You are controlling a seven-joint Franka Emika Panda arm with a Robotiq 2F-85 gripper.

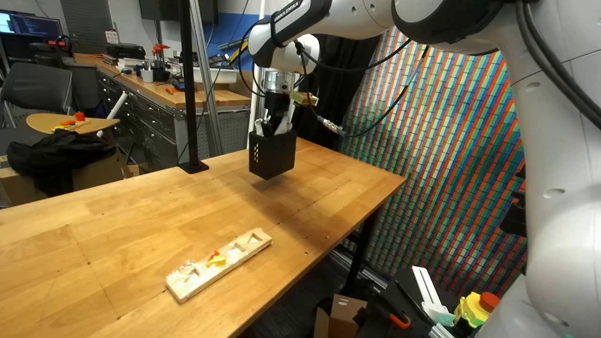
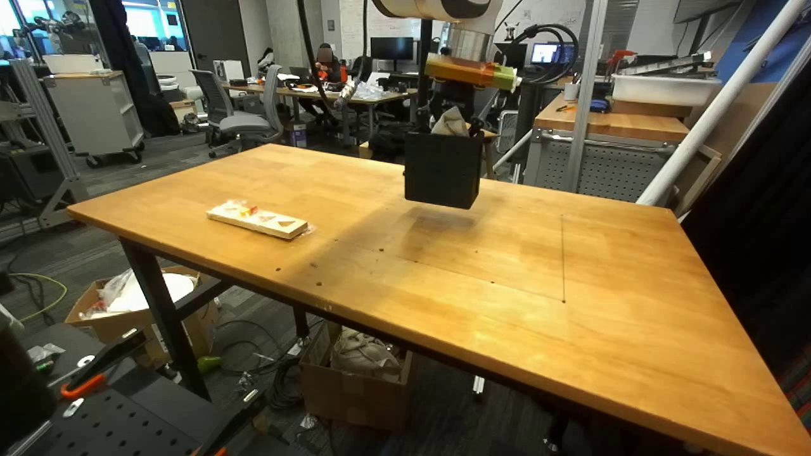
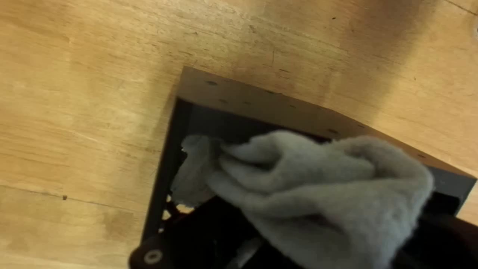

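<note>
A black box (image 1: pixel 273 154), open at the top and with small holes in one side, hangs clear of the tabletop (image 1: pixel 141 219). My gripper (image 1: pixel 274 125) reaches down to its mouth and is shut, bearing the box; the exact spot where the fingers grip is hidden. Bunched grey cloth (image 3: pixel 322 188) fills much of the opening in the wrist view, covering part of the fingers. From the other side, the cloth (image 2: pixel 452 121) pokes above the rim of the box (image 2: pixel 441 170). A shadow lies on the wood below.
Near one table edge lies a wooden strip (image 1: pixel 219 265) with cut-out recesses and small red and yellow pieces (image 1: pixel 216 259) on it. A black upright post (image 1: pixel 193 166) stands at the table's far edge. Most of the tabletop is bare.
</note>
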